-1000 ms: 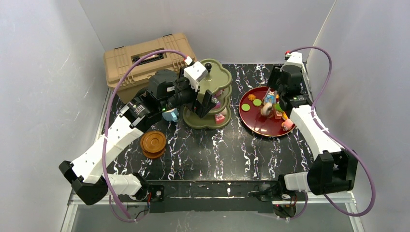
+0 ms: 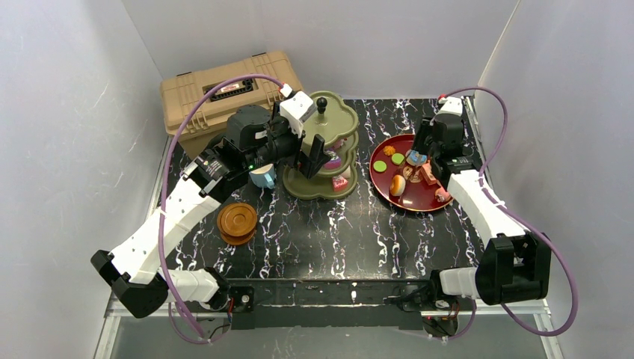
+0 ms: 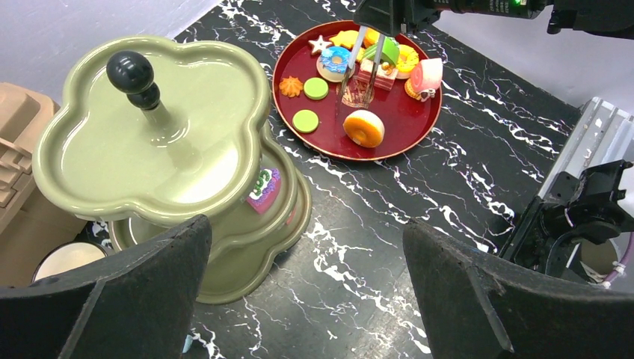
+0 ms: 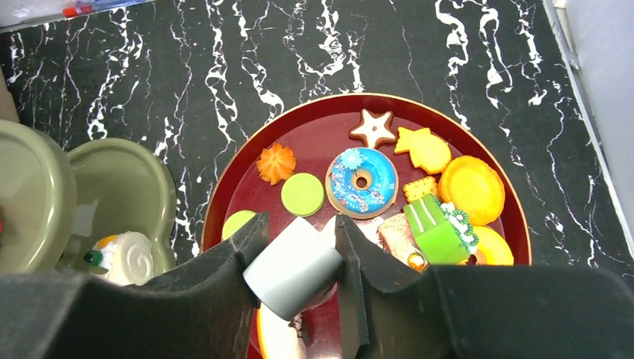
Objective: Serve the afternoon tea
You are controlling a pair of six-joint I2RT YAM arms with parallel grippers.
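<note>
My right gripper [image 2: 423,133] is over the red round tray [image 2: 389,191] of toy pastries. Its fingers [image 4: 250,247] have a metallic utensil, apparently tongs [image 3: 375,63], between them; whether they are closed on it I cannot tell. Below lie a round bun [image 3: 364,129], blue donut [image 4: 362,183], green discs [image 4: 302,194] and several other sweets. The green tiered stand [image 3: 202,161] stands left of the tray, with sweets on its lower tiers. My left gripper [image 2: 314,157] hangs open and empty beside the stand.
A tan toolbox [image 2: 194,97] is at the back left. A light-blue cup [image 2: 263,178] is left of the stand, and brown coasters [image 2: 238,221] lie at the front left. The counter's front middle is clear.
My right arm has shifted slightly downward in the top view. The bun, upright or lifted a second ago, now lies on the tray. The left arm has moved slightly.
</note>
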